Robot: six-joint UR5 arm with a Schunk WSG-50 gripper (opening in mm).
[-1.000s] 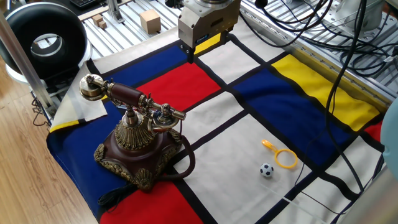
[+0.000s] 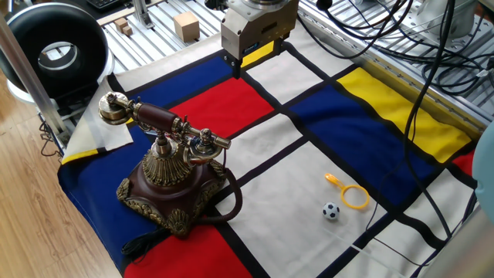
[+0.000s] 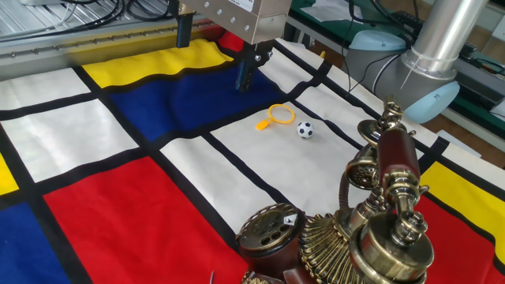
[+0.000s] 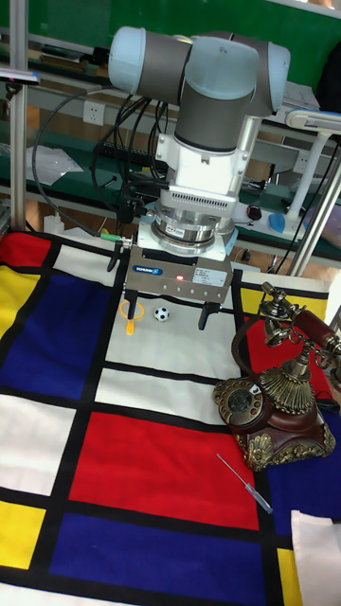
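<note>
My gripper point(image 2: 260, 62) hangs above the patterned cloth with its two dark fingers wide apart and nothing between them. In the second exterior view the open gripper point(image 3: 213, 67) shows at the top. An old-style brown and brass telephone point(image 2: 174, 174) stands on the cloth, its handset resting across the cradle. A small black and white ball point(image 2: 330, 211) lies beside a yellow ring with a handle point(image 2: 354, 196). In the third exterior view a thin screwdriver point(image 4: 258, 495) lies in front of the telephone point(image 4: 282, 389). The gripper is apart from all of these.
Loose black cables point(image 2: 409, 131) hang over the right side in the first exterior view. A wooden block point(image 2: 186, 27) and a black ring-shaped object point(image 2: 62, 50) sit beyond the cloth. The cloth's red and white middle panels are largely bare.
</note>
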